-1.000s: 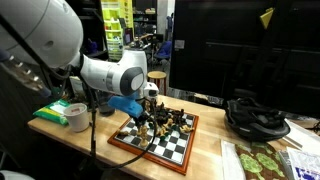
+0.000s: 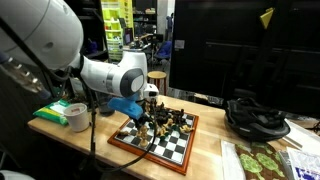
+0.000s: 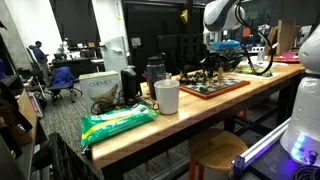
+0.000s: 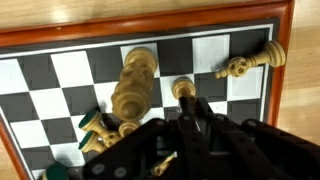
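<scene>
The red-edged chessboard (image 2: 174, 148) lies on the wooden table with several tan and dark pieces on it. In the wrist view my gripper is low over the board, its fingers closed at a small tan piece (image 4: 183, 88). Only the rounded top of that piece shows; the dark fingers cover the rest. A taller tan piece (image 4: 134, 88) stands upright to its left, apart from the fingers. Another tan piece (image 4: 250, 60) lies on its side at the right edge of the board.
More pieces (image 4: 96, 130) crowd the wrist view's lower left, some tipped over. A white cup (image 2: 78, 117) and a green bag (image 3: 121, 124) stand on the table. A black bag (image 2: 257, 118) sits right of the board, with bare table between.
</scene>
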